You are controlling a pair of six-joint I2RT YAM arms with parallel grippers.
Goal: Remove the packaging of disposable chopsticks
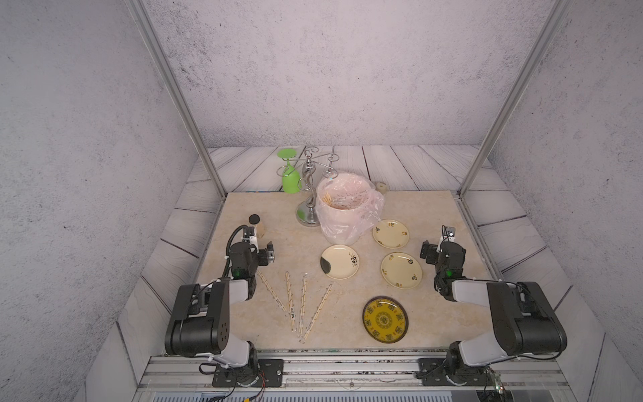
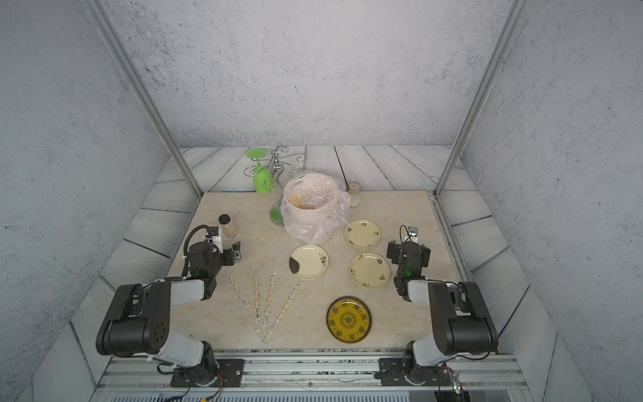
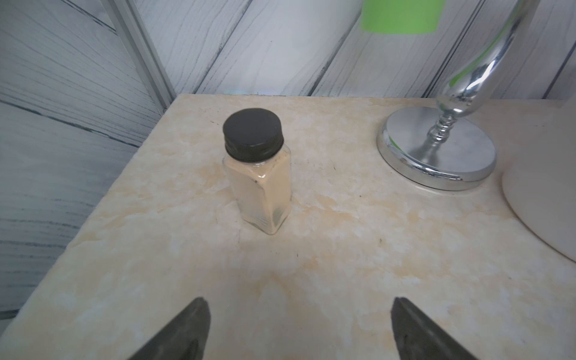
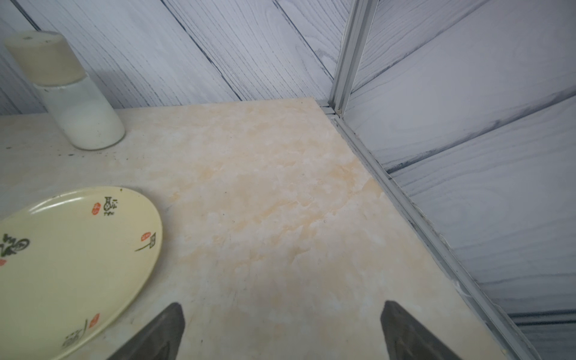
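Observation:
Several wrapped pairs of chopsticks [image 1: 289,298] lie fanned out on the table's front left, their near ends close together in both top views. Over the left side of the table, beyond the chopsticks, my left gripper stands open and empty. My right gripper is also open, with bare table showing between its fingers, over the right side beside the cream plates. A bin lined with a pink plastic bag [image 1: 345,221] stands at the back centre; some stick-like pieces [image 2: 296,199] show inside it. Neither gripper touches the chopsticks.
Cream plates [image 1: 402,270] and a brown-yellow plate [image 1: 385,319] occupy the centre right. A black-capped jar [image 3: 258,174] stands ahead of my left gripper. Behind are a metal stand [image 3: 436,150] with a green goblet [image 1: 290,181] and a white shaker [image 4: 84,111].

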